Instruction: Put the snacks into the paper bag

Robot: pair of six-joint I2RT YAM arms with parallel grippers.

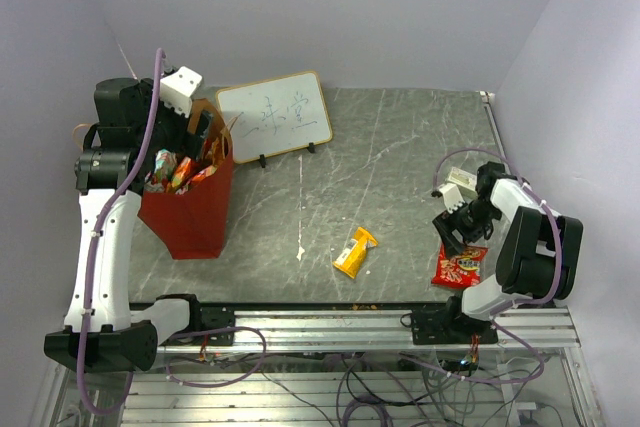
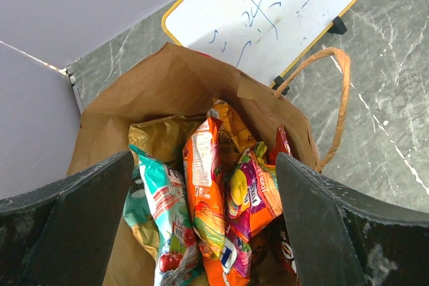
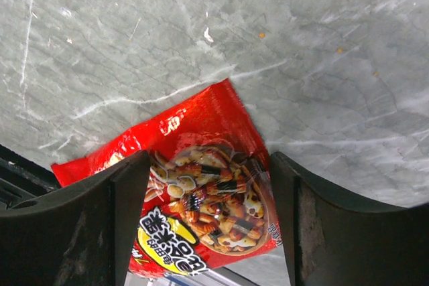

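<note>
The red paper bag point(image 1: 190, 222) stands at the left, packed with colourful snack packets point(image 2: 204, 185). My left gripper hangs open over its mouth, fingers apart above the packets. At the right front lies a flat red snack packet point(image 1: 460, 272), with a picture of the snack on it. My right gripper is open right over that packet, a finger on either side in the wrist view. A yellow snack packet point(image 1: 353, 252) lies alone on the middle front of the table.
A whiteboard point(image 1: 275, 117) on small stands is at the back left beside the bag. A pale object point(image 1: 462, 177) lies behind the right arm. The grey table point(image 1: 370, 167) is otherwise clear in the middle and back.
</note>
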